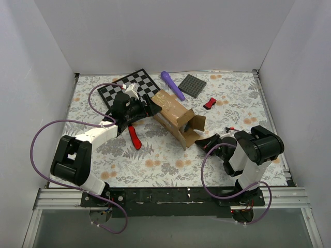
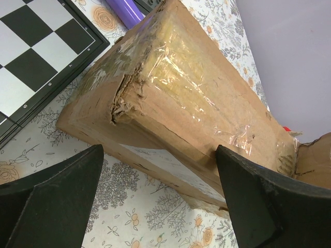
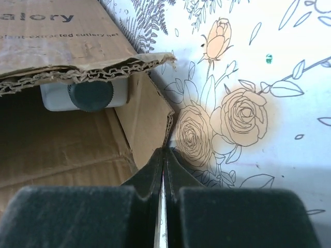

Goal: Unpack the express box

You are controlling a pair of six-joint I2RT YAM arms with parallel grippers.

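Observation:
The brown cardboard express box [image 1: 174, 109] lies slantwise mid-table, its open end facing right with flaps spread. Inside that mouth, the right wrist view shows a white item with a dark round cap [image 3: 91, 96]. My left gripper [image 1: 154, 107] is at the box's far-left end; its fingers stand well apart, one over the box edge, and the left wrist view shows no clear grip. Just outside the mouth, near a side flap [image 3: 150, 111], is my right gripper. Its fingertips are together, with nothing visible between them.
A checkered board [image 1: 124, 90] lies behind the left arm, and a purple stick [image 1: 172, 86] behind the box. A dark square pad [image 1: 192, 86], a red-black item [image 1: 210, 103] and a red one [image 1: 135, 137] lie around. The front middle is clear.

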